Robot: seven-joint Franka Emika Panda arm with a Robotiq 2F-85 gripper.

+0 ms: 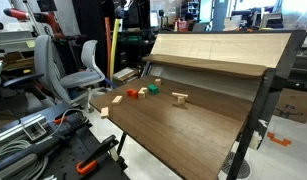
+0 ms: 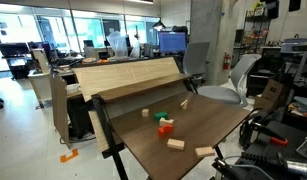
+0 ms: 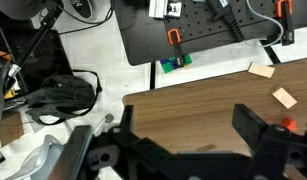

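Observation:
Loose blocks lie on the brown wooden table. Among them are a green block, a red block and several plain wooden pieces, such as a wooden block away from the group. In the second exterior view, the red block sits in front of the green block. My gripper is open over the table in the wrist view, its dark fingers spread wide with no block between them. At right there lie a flat wooden piece, another wooden piece and the red block.
A slanted wooden board rises along one side of the table. Beside the table is a black bench with tools and cables. A grey chair stands close by. Much of the tabletop is bare.

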